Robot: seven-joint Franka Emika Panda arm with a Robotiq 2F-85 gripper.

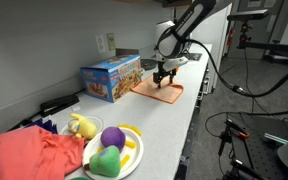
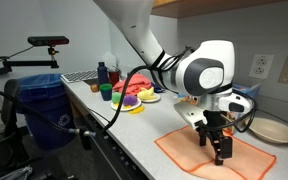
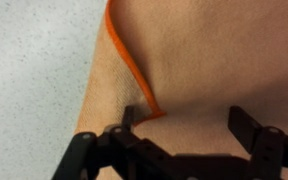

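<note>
A peach-orange cloth lies flat on the white counter at the robot's end. My gripper points down over it, very low, its fingers apart. In the wrist view the cloth fills most of the frame. A thin, brighter orange strip runs across it and bends close to the left finger. The right finger stands well apart over plain cloth. Nothing shows gripped between them. Whether the fingertips touch the cloth is unclear.
A blue picture box stands beside the cloth, and a pale bowl sits behind it. Farther along are a plate with toy food and a red cloth. The counter between plate and cloth is clear.
</note>
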